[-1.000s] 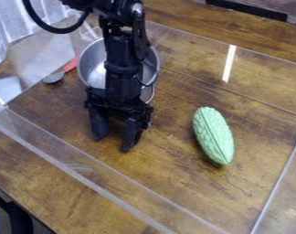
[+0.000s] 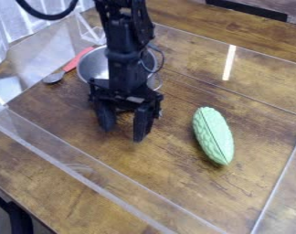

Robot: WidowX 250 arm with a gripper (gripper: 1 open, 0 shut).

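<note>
My black gripper (image 2: 123, 121) hangs low over the wooden table, left of centre, its two dark fingers pointing down in front of a silver bowl (image 2: 97, 69), which is partly hidden behind the arm. Nothing sits between the fingers. A pale green ridged vegetable-like object (image 2: 213, 135) lies to the right of the gripper, apart from it.
A red-handled spoon lies left of the bowl. Clear plastic walls edge the table (image 2: 138, 183) at left, front and right. The front and back right of the surface are bare.
The gripper has risen slightly and shifted a little to the right over the last second. The bowl, partly behind it, has shifted slightly, and the green object looks unmoved.
</note>
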